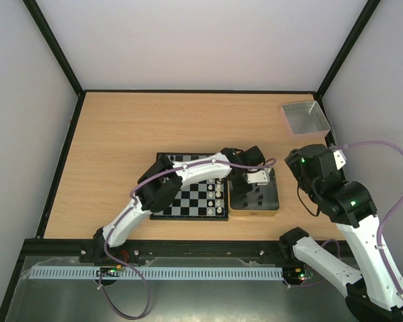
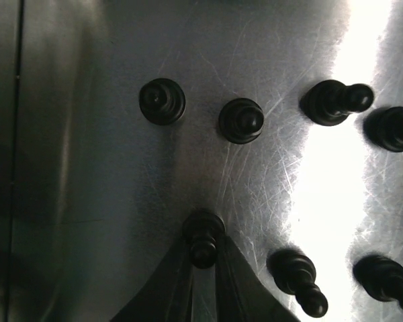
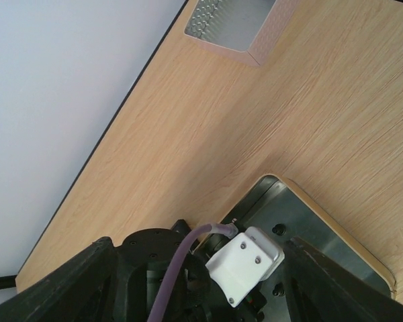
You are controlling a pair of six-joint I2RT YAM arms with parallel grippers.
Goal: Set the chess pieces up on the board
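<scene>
Black pieces stand in the metal tray (image 1: 275, 202) right of the chessboard (image 1: 188, 218). In the left wrist view, the tips of my left gripper flank the head of one black pawn (image 2: 203, 225), very near it on both sides; whether they press on it is unclear. Other black pieces stand around it. White pieces (image 1: 219, 194) line the board's right side, while the left arm covers much of its middle. My right gripper is open and empty, high over the table.
An empty pink-walled metal bin (image 1: 305, 119) occupies the back right corner. The left arm (image 3: 245, 265) reaches over the tray beneath my right gripper. Bare wooden table (image 1: 121, 134) lies behind and left of the board.
</scene>
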